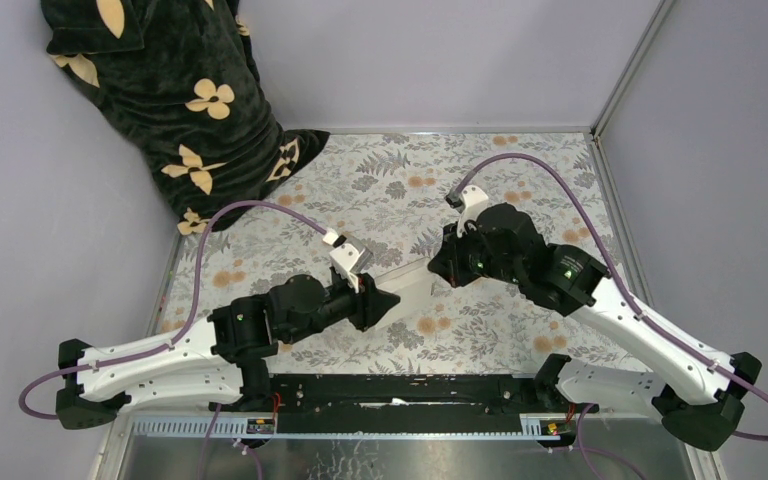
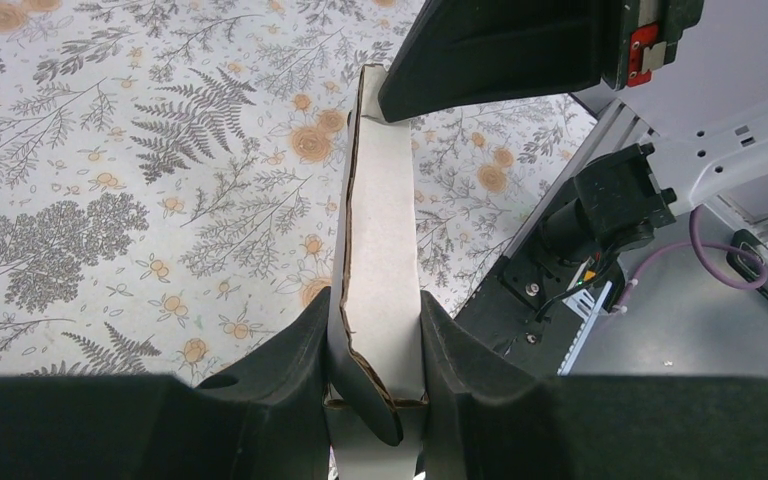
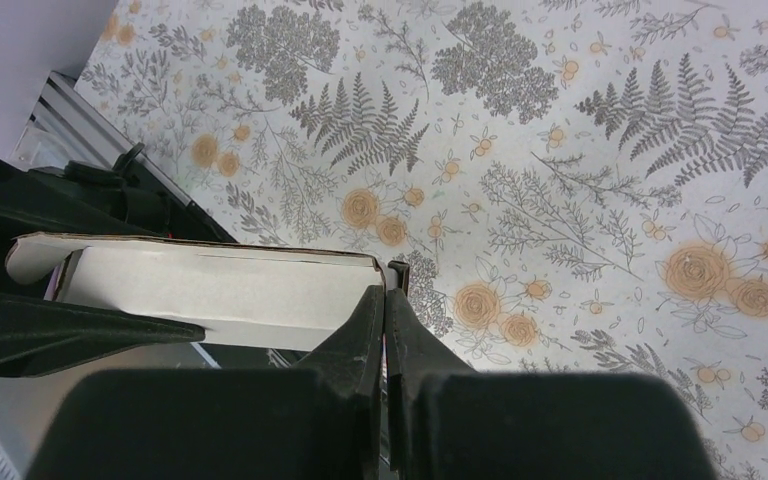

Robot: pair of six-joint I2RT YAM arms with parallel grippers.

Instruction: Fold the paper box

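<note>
A white paper box [image 1: 407, 292] is held up between both grippers at the middle of the workspace. My left gripper is shut around one end of its narrow white side [image 2: 380, 210], where cardboard edges show. My right gripper is shut on the box's other end at a folded edge, beside the long white face [image 3: 220, 280]. In the left wrist view a black finger of the right gripper lies against the box's far end.
The floral table mat [image 1: 360, 180] is clear around the box. A dark green cloth with flowers [image 1: 190, 110] fills the back left. Pale walls border the area.
</note>
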